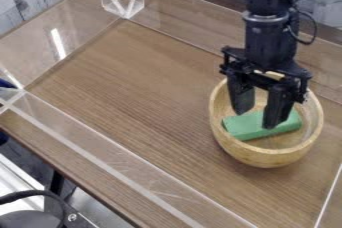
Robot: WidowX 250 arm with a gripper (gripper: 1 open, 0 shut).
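Observation:
A black gripper [261,99] reaches down from the top right into a round wooden bowl [262,153]. Its two fingers stand apart over a green block [249,128] lying in the bowl. Whether anything is between the fingertips is hard to tell, as the block sits just behind and below them.
The wooden table [120,82] is mostly clear to the left of the bowl. A small clear plastic V-shaped piece [122,0] stands at the back left. A dark curved object with cables [34,210] is at the bottom left corner.

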